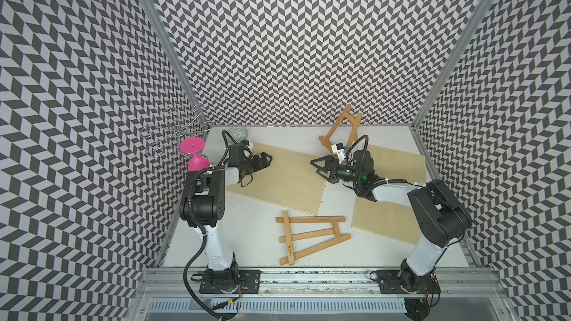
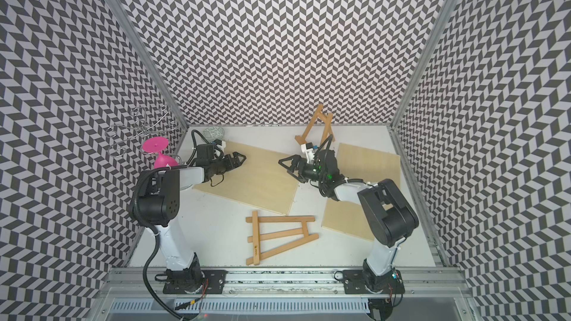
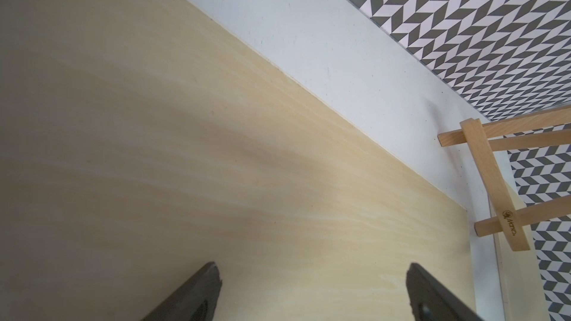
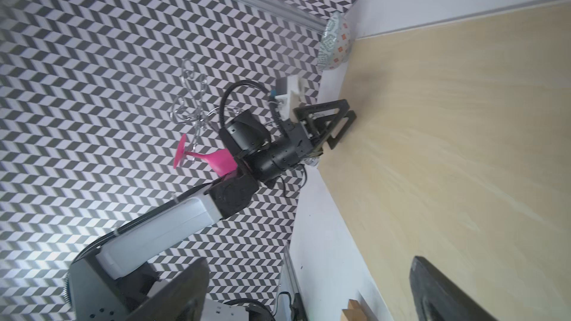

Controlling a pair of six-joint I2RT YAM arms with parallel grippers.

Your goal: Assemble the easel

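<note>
A plywood panel (image 1: pixel 279 190) lies across the table's middle-left, with my left gripper (image 1: pixel 266 160) open over its left part and my right gripper (image 1: pixel 316 166) open over its right end, both empty. A second plywood board (image 1: pixel 383 223) lies at the right, partly under my right arm. One easel frame (image 1: pixel 288 237) lies flat at the front middle. Another wooden easel frame (image 1: pixel 348 114) sits at the back right, behind my right gripper; the left wrist view shows its slats (image 3: pixel 493 178) close up.
At the left stand a pink object (image 1: pixel 196 160), a wire rack and a patterned bowl (image 1: pixel 236 133). Bare white table (image 1: pixel 244 226) is free at the front left.
</note>
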